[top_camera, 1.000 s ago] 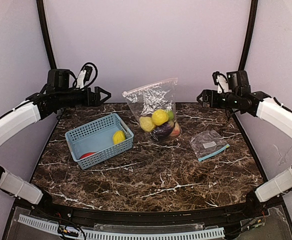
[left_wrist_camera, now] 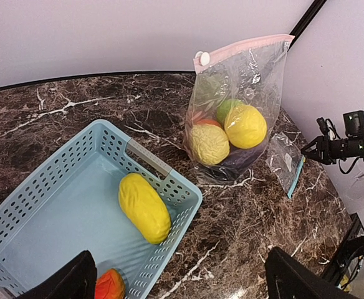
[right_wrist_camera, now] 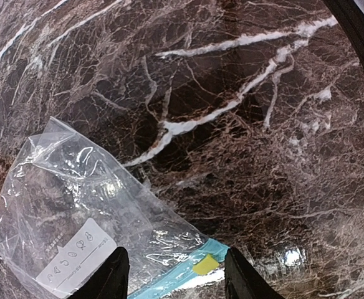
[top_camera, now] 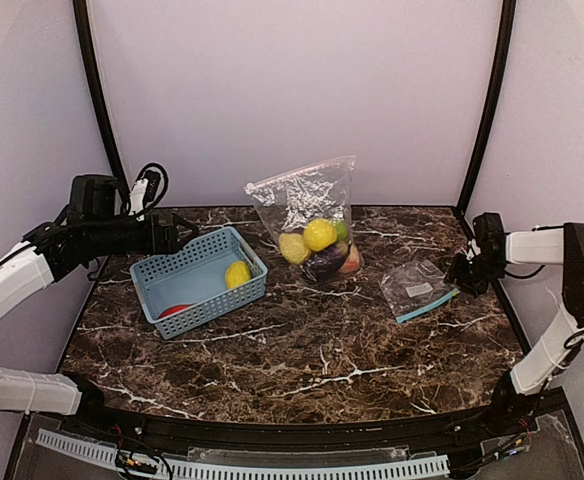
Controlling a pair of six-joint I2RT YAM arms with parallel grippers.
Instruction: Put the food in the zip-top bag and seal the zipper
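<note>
A clear zip bag (top_camera: 412, 285) with a blue zipper strip (top_camera: 427, 307) lies flat and looks empty on the table. My right gripper is over the strip's yellow-marked end, its two fingers (right_wrist_camera: 115, 274) apart on either side; whether they touch the bag I cannot tell. Above the blue basket (top_camera: 200, 315), my left gripper stands open and empty. Inside that basket are a yellow food piece (left_wrist_camera: 144, 207) and a red one (left_wrist_camera: 110, 285), partly hidden by the left finger in the left wrist view.
A second, pink-topped zip bag (top_camera: 302, 195) stands upright at the back middle, filled with several foods, among them a yellow one (top_camera: 319, 234) and a dark purple one (top_camera: 326, 263). Bare marble table (top_camera: 322, 350) spreads across the front.
My right gripper has come down and toward the right end of the flat bag's zipper strip. The left one has lowered slightly and drawn left. Bags and basket have stayed put.
</note>
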